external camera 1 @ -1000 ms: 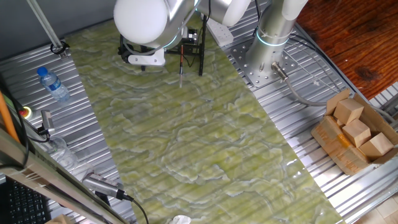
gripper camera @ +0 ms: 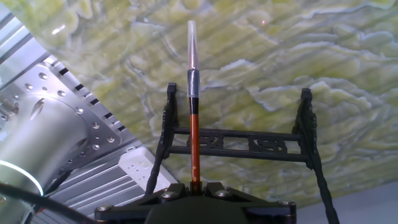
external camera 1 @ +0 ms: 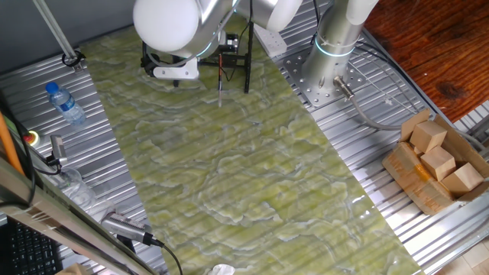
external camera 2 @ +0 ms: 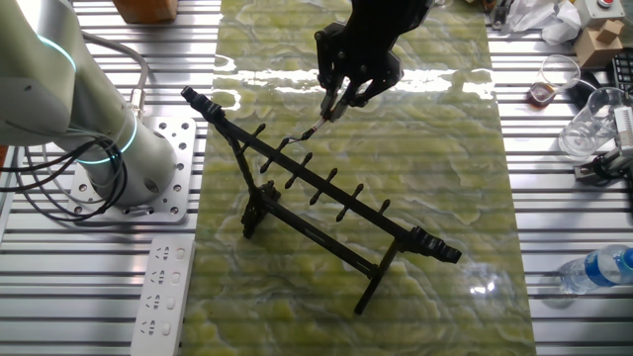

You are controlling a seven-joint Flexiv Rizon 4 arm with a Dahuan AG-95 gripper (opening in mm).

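Observation:
A brush [gripper camera: 195,137] with a reddish-brown handle, a silver collar and a clear cap points outward from my gripper. The fingers stand shut on its handle. A black rack [external camera 2: 326,185] with a row of pegs stands on the green marbled mat, close to my gripper [external camera 2: 333,112] in the second exterior view. From the fingertips a thin cord loop [external camera 2: 295,138] reaches toward the rack's upper bar; whether it touches a peg I cannot tell. In the first exterior view the brush [external camera 1: 221,92] shows beside the rack's dark frame [external camera 1: 248,65], partly below the arm.
A white power strip [external camera 2: 162,297] lies near the rack, beside the robot base [external camera 1: 325,65]. Farther off are a water bottle [external camera 1: 66,104] and a cardboard box [external camera 1: 409,172] with wooden blocks. Most of the green mat [external camera 1: 229,183] is bare.
The arm and gripper have shifted slightly to the left in the first exterior view over the last second, and the brush has moved a little with them. The rack looks unmoved.

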